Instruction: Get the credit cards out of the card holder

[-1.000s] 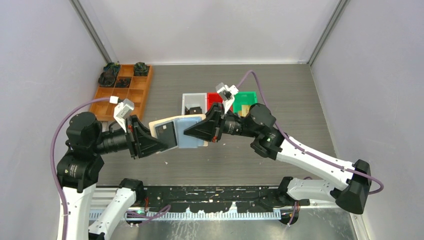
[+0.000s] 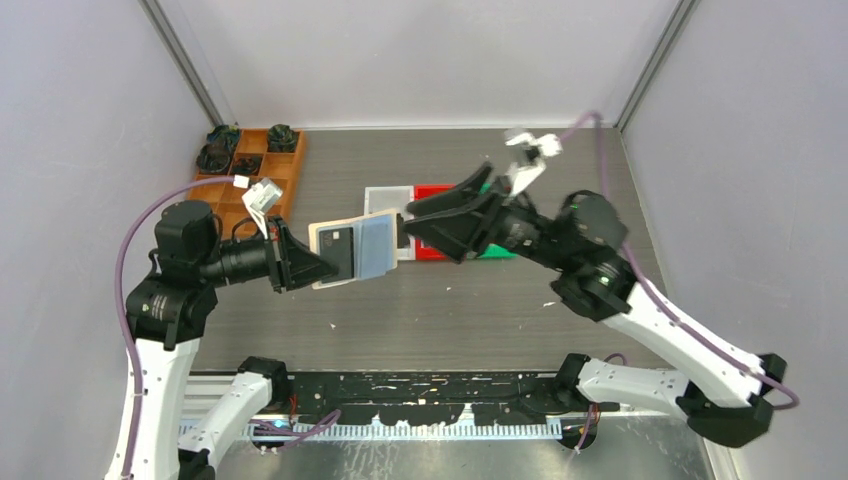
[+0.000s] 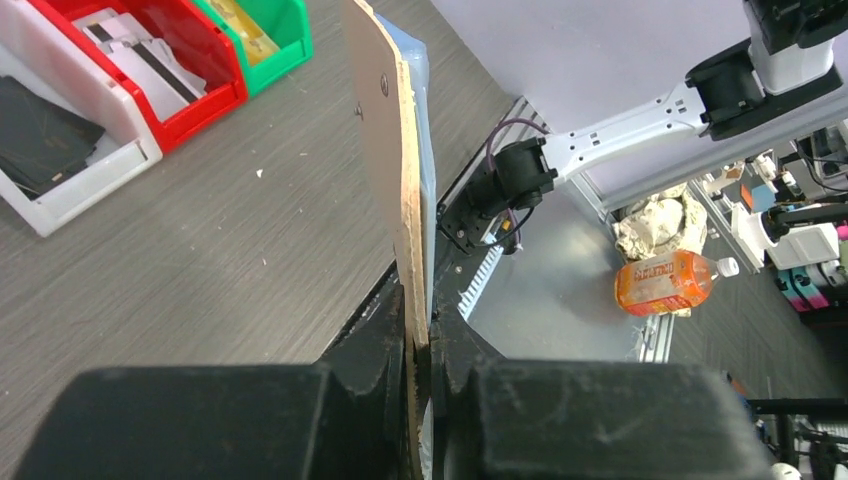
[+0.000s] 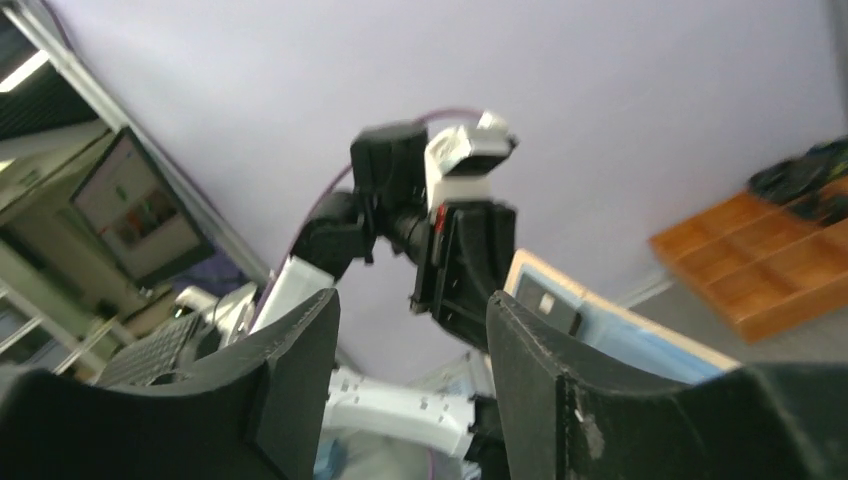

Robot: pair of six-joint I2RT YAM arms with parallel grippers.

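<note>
The card holder (image 2: 376, 246), a cream cover with a translucent blue sleeve, is held up above the table. A black card (image 2: 337, 250) shows in its left half, with my left gripper (image 2: 332, 268) over that end. In the left wrist view the card holder (image 3: 385, 140) stands edge-on, pinched by the left fingers; its inner side is turned away there. Apart from its right edge is my right gripper (image 2: 412, 222), fingers spread. The right wrist view shows an empty gap between the right fingers, with the black card (image 4: 548, 300) and blue sleeve beyond.
Behind, a white bin (image 2: 388, 192) holding dark items, a red bin (image 2: 431, 188) with pale cards and a green bin (image 3: 297, 50) with something yellow stand in a row. A wooden compartment tray (image 2: 287, 190) with dark bundles sits at the back left. The front table is clear.
The right gripper has left the blue sleeve, moving right and up, blurred by motion. The left gripper and card holder have shifted slightly back and down, and the holder has turned a little.
</note>
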